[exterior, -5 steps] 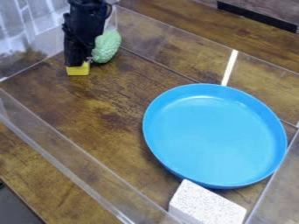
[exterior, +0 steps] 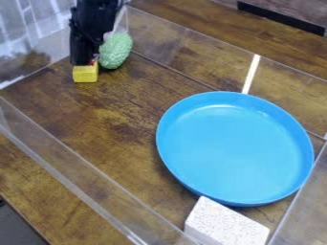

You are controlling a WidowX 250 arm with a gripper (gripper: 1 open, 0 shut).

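Note:
My dark gripper [exterior: 87, 55] is at the upper left of the camera view, low over a small yellow block [exterior: 86, 74] with a bit of red on top. Whether its fingers are open or closed round the block is too small to tell. A pale green textured object [exterior: 115, 51] lies just right of the gripper, partly behind it.
A large blue plate [exterior: 234, 148] fills the right side of the wooden floor. A white speckled block [exterior: 227, 223] sits at the bottom edge. Clear plastic walls border the area. The middle left of the floor is clear.
The gripper has shifted slightly, and more of the yellow block shows beneath it. The plate and white block are unchanged.

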